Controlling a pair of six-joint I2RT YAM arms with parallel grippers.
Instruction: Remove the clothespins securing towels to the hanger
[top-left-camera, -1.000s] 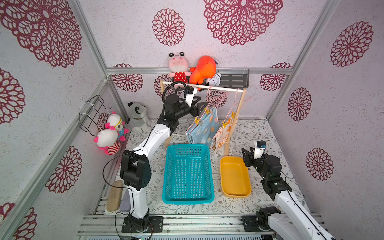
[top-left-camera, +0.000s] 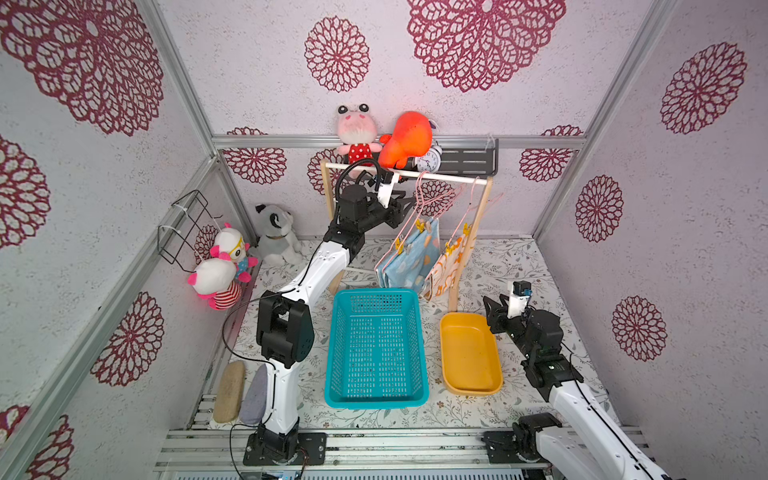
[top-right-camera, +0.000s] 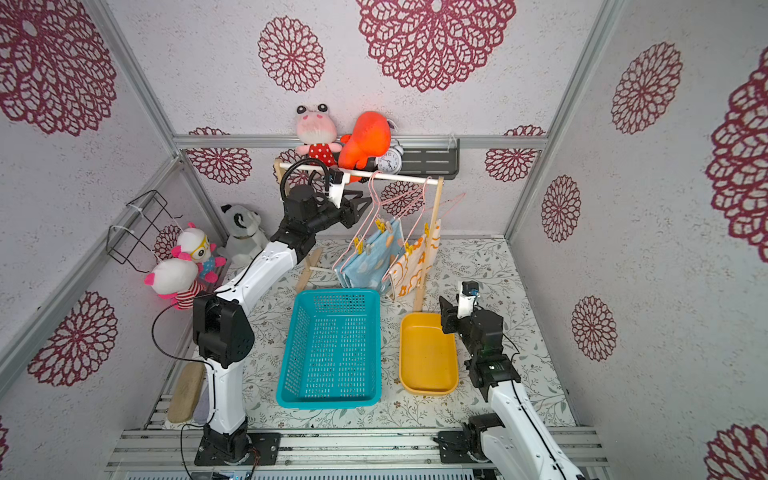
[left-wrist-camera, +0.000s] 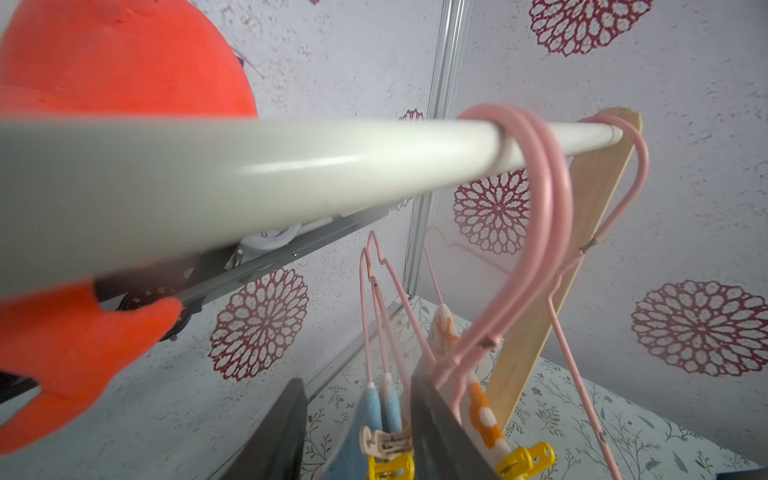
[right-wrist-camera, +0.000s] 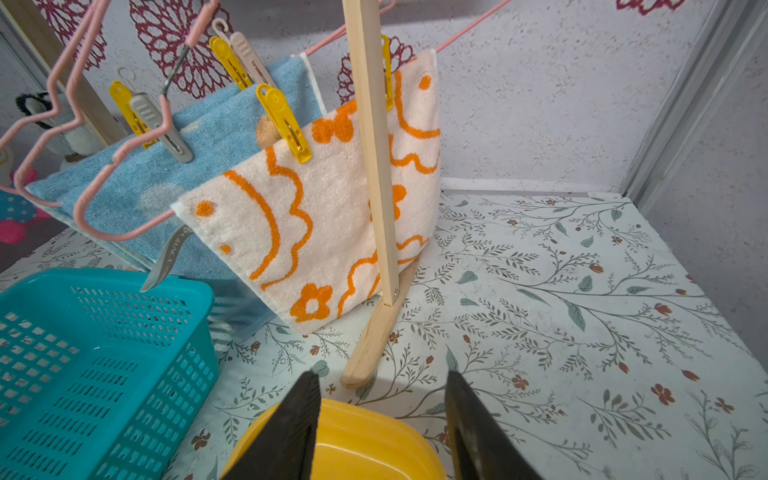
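Blue towels (top-left-camera: 412, 256) and an orange-patterned towel (right-wrist-camera: 280, 240) hang on pink hangers from a white rail (top-right-camera: 392, 177). Yellow clothespins (right-wrist-camera: 281, 120) and grey ones (right-wrist-camera: 164, 128) sit on them. My left gripper is up beside the rail, around the hanger wires in the left wrist view, its fingers apart and blurred, with a clothespin (left-wrist-camera: 388, 456) beyond or between them. My right gripper is open over the yellow tray (right-wrist-camera: 368, 448), low at the right, with nothing between its fingers.
A teal basket (top-left-camera: 328, 336) stands front centre, left of the yellow tray. A wooden post (right-wrist-camera: 376, 200) rises at the right of the towels. Plush toys (top-left-camera: 408, 136) sit on the back shelf and at the left. The table's right side is fairly clear.
My left arm has moved slightly to the back and to the right toward the hangers. The hangers and towels shifted slightly. My right arm has not moved.
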